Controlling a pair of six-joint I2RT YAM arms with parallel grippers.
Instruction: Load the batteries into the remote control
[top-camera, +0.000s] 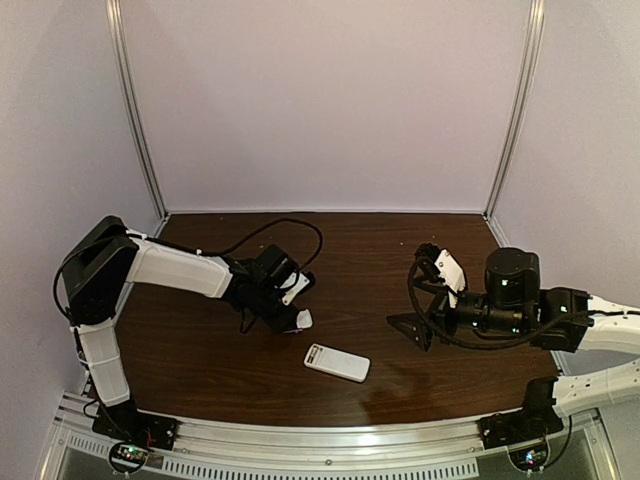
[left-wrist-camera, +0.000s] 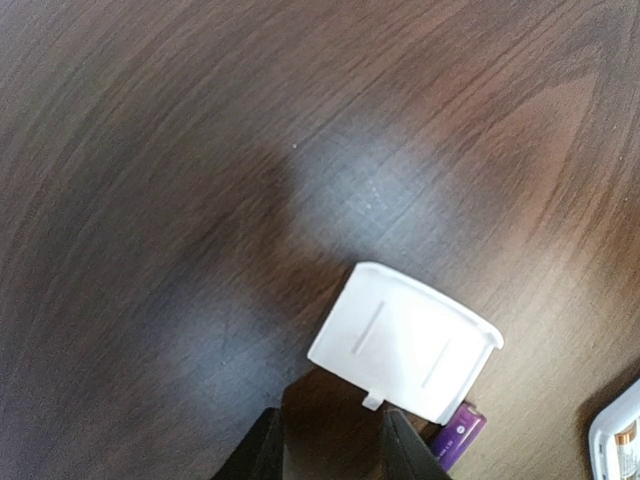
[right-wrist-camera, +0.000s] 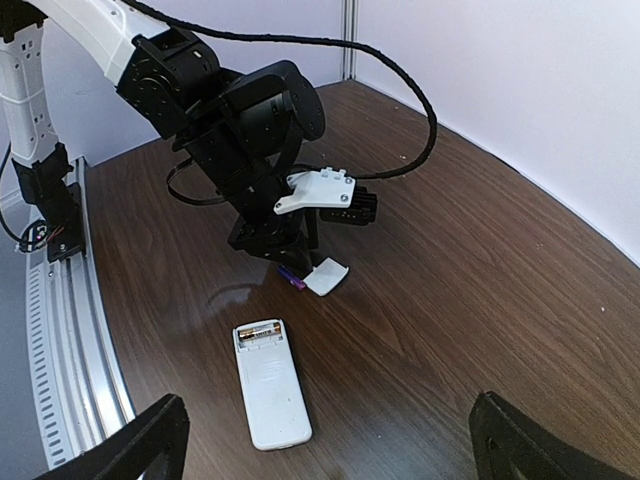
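The white remote (top-camera: 337, 363) (right-wrist-camera: 272, 395) lies on the table with a battery (right-wrist-camera: 259, 331) in its top compartment. A white battery cover (left-wrist-camera: 400, 340) (right-wrist-camera: 325, 277) lies left of and behind it, beside a purple battery (left-wrist-camera: 456, 437) (right-wrist-camera: 292, 277). My left gripper is low over the table at the cover and purple battery, open, with its fingertips just short of the cover. My right gripper (top-camera: 408, 330) hangs open at the right, above the table, with nothing between its fingers.
The wooden table (top-camera: 340, 250) is clear at the back. White walls (top-camera: 330, 110) enclose it, and a metal rail (top-camera: 330, 435) runs along the front edge. A black cable loops over the left arm.
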